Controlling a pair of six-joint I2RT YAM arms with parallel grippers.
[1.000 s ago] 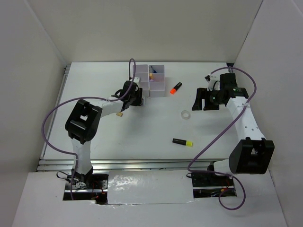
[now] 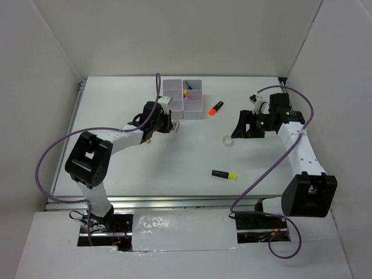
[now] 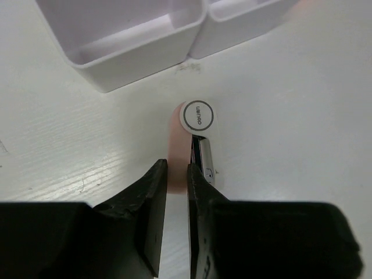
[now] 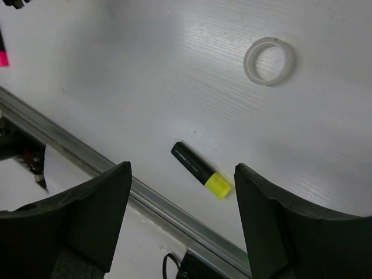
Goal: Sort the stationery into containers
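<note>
In the left wrist view my left gripper is shut on a pink object (image 3: 179, 148) with a round white top marked with lettering and a metal bar beside it, just in front of the white containers (image 3: 128, 67). My right gripper stands open over the table. Below it in the right wrist view lie a black-and-yellow marker (image 4: 192, 161) and a translucent tape ring (image 4: 251, 61). An orange-and-black marker (image 2: 213, 111) lies right of the containers (image 2: 192, 105).
A small yellowish item (image 2: 147, 141) lies near my left arm. The table's middle (image 2: 180, 163) is bare; a metal rail (image 2: 163, 200) runs along the front edge.
My left gripper and arm have shifted slightly left and toward the front. The right arm has moved very slightly; the loose items are unchanged.
</note>
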